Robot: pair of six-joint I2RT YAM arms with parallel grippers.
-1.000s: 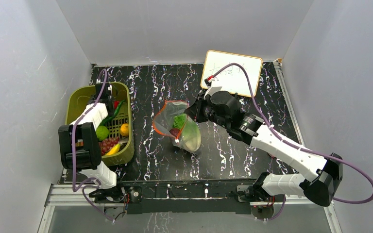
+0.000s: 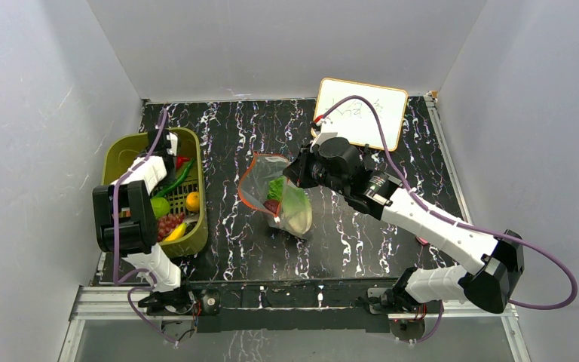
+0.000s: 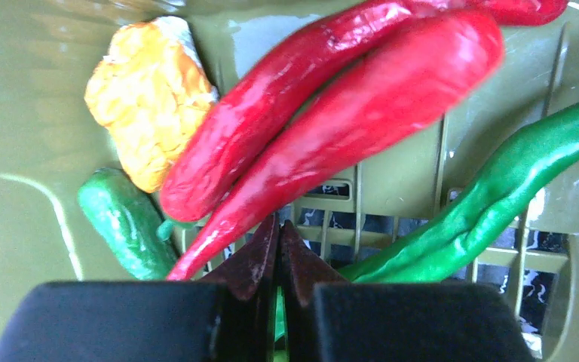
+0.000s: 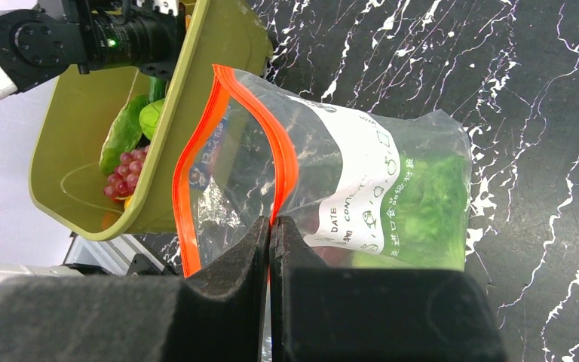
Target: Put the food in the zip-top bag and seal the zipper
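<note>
In the left wrist view my left gripper is shut with nothing between its fingers, down inside the green basket [image 2: 203, 226]. Two red peppers [image 3: 362, 113] lie just beyond its tips, outside the fingers. A long green pepper [image 3: 490, 200] runs to the right of them and passes behind the fingers. My right gripper is shut on the orange-edged mouth of the clear zip bag [image 4: 362, 173]. That mouth gapes toward the basket. Green leafy food [image 2: 276, 187] and a dark reddish piece [image 2: 271, 205] show inside the bag.
An orange-yellow wrapped lump [image 3: 151, 98] and a short green piece [image 3: 124, 222] lie near the basket's wall. Grapes [image 2: 169, 225], an orange [image 2: 193, 201] and a banana [image 2: 176, 232] fill its front. A whiteboard [image 2: 362, 113] stands at the back. Dark table lies bare between basket and bag.
Earlier, the right arm shifted slightly left.
</note>
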